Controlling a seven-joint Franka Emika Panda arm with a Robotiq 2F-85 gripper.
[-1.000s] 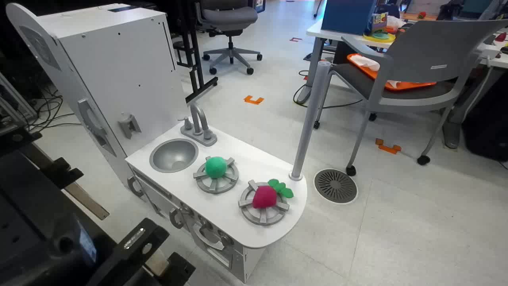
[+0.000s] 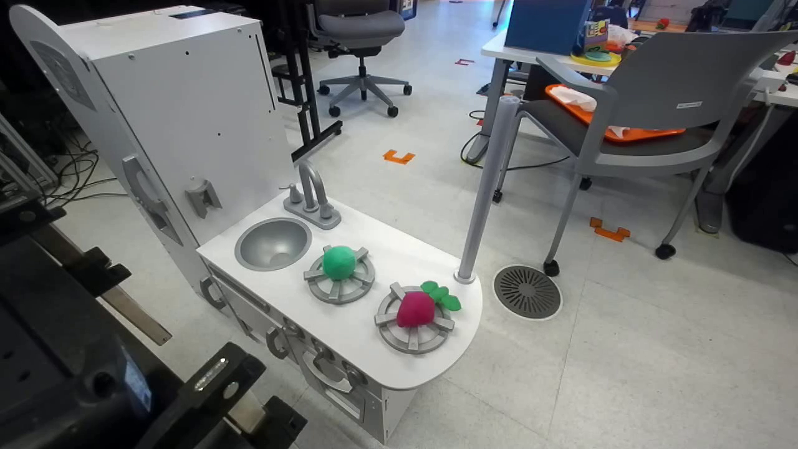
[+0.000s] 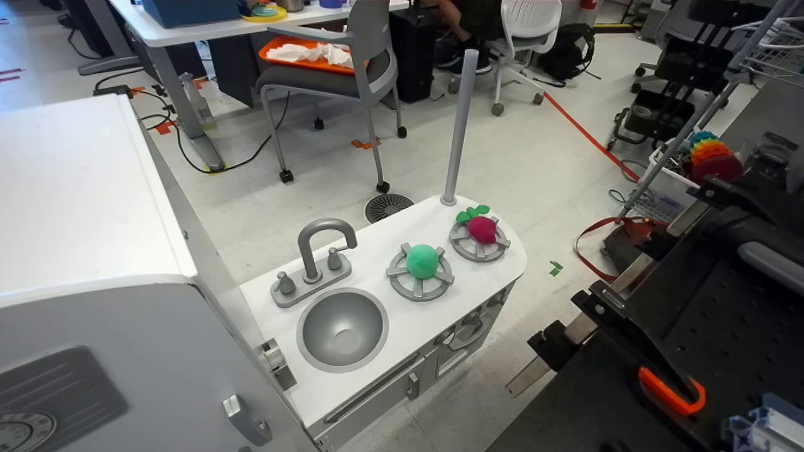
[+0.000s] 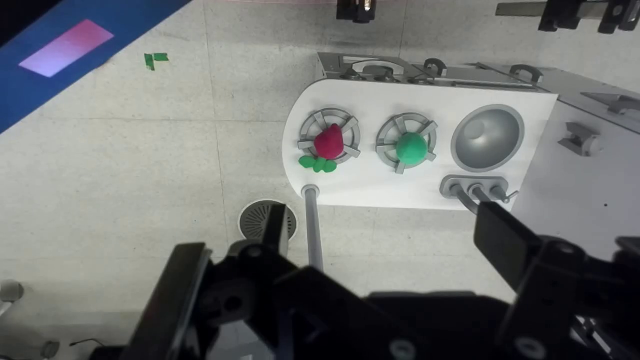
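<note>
In the wrist view a green ball point(image 4: 411, 149) rests on the burner beside the sink, and a magenta radish-like toy point(image 4: 329, 142) with green leaves lies on the other burner, nearer the counter's rounded end. The white toy kitchen counter point(image 4: 366, 189) carries both burners. My gripper stands open above the scene, its two fingers wide apart and nothing between them. Neither outside view shows the gripper. The ball point(image 2: 338, 262) and the radish toy point(image 2: 416, 309) appear unobstructed in exterior view 1.
A round sink point(image 3: 343, 329) and a grey faucet point(image 3: 313, 252) adjoin the tall white fridge unit point(image 3: 75, 196). An upright grey pole point(image 3: 460, 128) rises at the counter's back, near the radish. Bare white counter lies around the burners. A floor vent point(image 2: 527, 292) sits behind the counter.
</note>
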